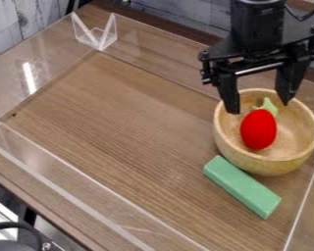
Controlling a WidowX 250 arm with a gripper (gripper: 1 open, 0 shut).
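Observation:
The black gripper (247,83) hangs over the back of a tan bowl (297,147) at the right of the camera view. A red oval object (258,131) and a smaller light green piece (269,104) are in the bowl, below the gripper. A green bar (241,184) lies on the table in front of the bowl. The gripper's fingers are spread apart, with nothing seen held between them.
A clear plastic object (95,31) stands at the back left. The wooden table (94,127) is bare across the left and middle. A dark cable runs at the lower left.

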